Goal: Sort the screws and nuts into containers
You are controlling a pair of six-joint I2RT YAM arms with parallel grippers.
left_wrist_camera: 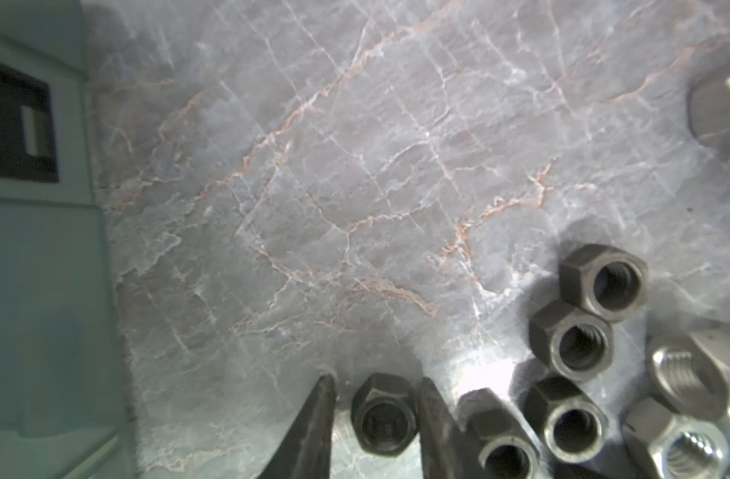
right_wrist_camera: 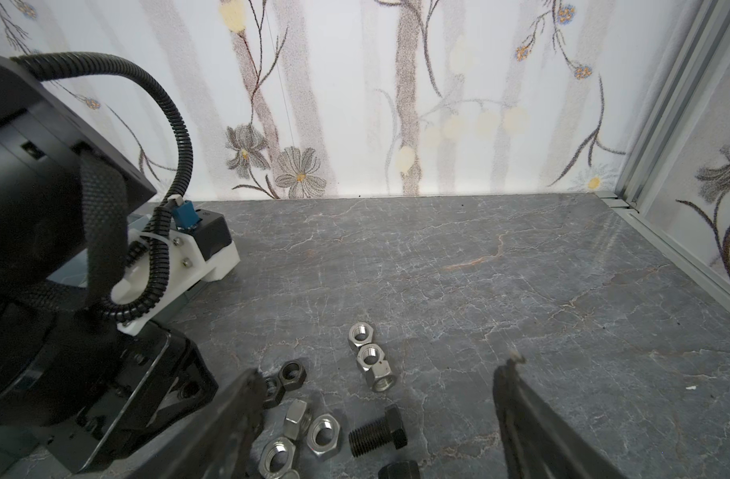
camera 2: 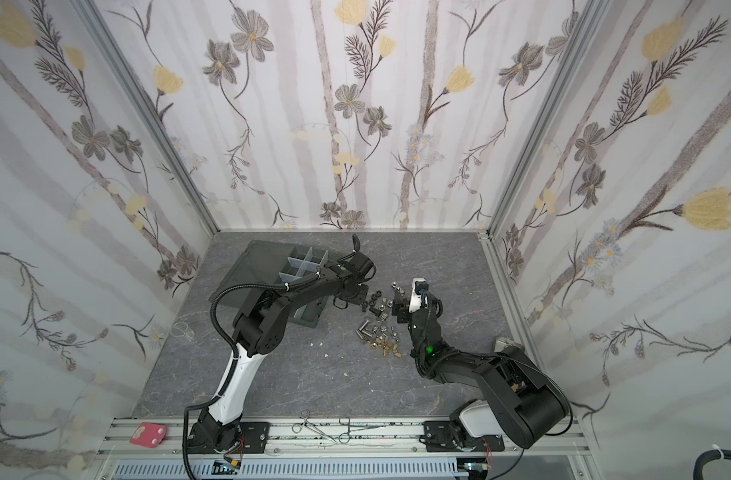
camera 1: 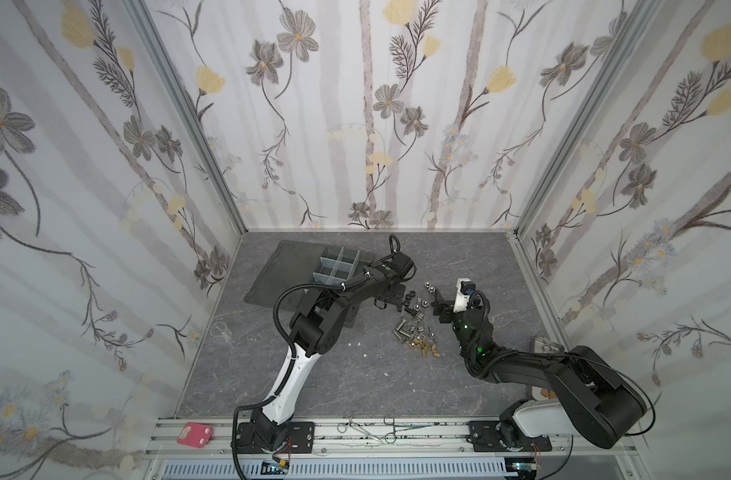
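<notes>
In the left wrist view my left gripper is open around a dark hex nut [left_wrist_camera: 385, 419]. A narrow gap shows left of that nut, while the other finger [left_wrist_camera: 433, 415] stands very near or against it. Several dark nuts [left_wrist_camera: 579, 341] lie just to the right, with larger silver nuts [left_wrist_camera: 676, 451] farther right. My right gripper is wide open and empty, facing silver nuts [right_wrist_camera: 370, 356] and a black bolt [right_wrist_camera: 378, 431]. The grey divided container [camera 1: 330, 270] stands at the left, partly hidden by the left arm.
Silver bolts [camera 1: 401, 329] and brass pieces [camera 1: 424, 345] lie in front of the nuts. A metal tin [camera 1: 548, 345] sits at the right side, partly behind the right arm. Bare tabletop [camera 1: 477, 252] stretches along the back right.
</notes>
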